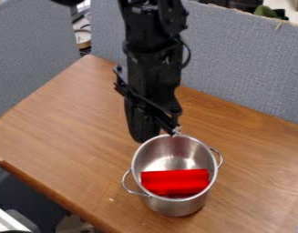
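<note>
A steel pot point(170, 202) with two wire handles stands on the wooden table at the lower right of the camera view. Inside it lies a red cylindrical object point(173, 182), on its side across the pot's bottom. My black gripper point(155, 129) hangs just above and behind the pot's back rim, apart from the red object. Its fingers point down and are partly hidden behind one another, so how wide they stand is unclear.
The wooden table point(60, 136) is clear to the left and right of the pot. Grey padded walls point(242, 64) border it at the back and left. White hardware sits beyond the near left edge.
</note>
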